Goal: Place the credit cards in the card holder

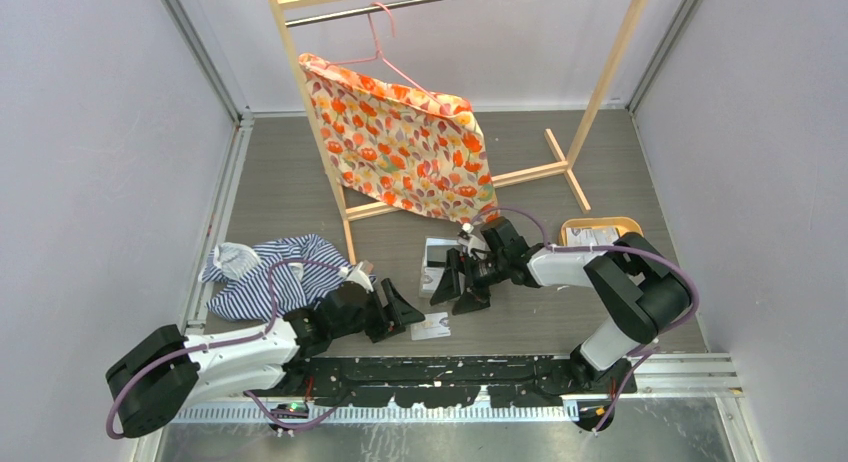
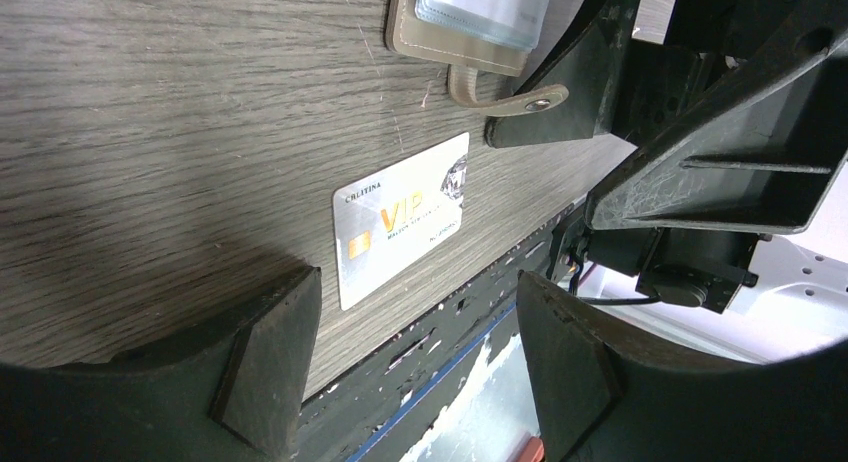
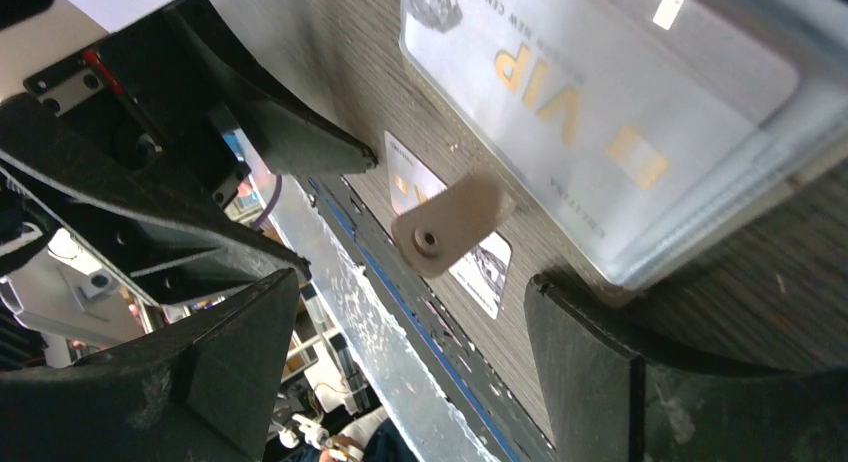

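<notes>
A silver VIP credit card (image 2: 400,217) lies flat on the table near its front edge. Above and around it in the left wrist view, my left gripper has its fingers apart with nothing between them. The card holder (image 1: 434,282) lies behind the loose card, its strap tab (image 3: 455,227) sticking out toward that card. Through a clear pocket of the holder shows another VIP card (image 3: 590,102). My right gripper is open over the holder's near end, its fingers empty. In the top view the right arm covers part of the holder.
An orange tray (image 1: 630,225) with several cards stands at the right. Striped cloth (image 1: 265,277) lies left, by the left arm. Behind, a wooden rack (image 1: 525,174) bears a hanging floral cloth (image 1: 400,142).
</notes>
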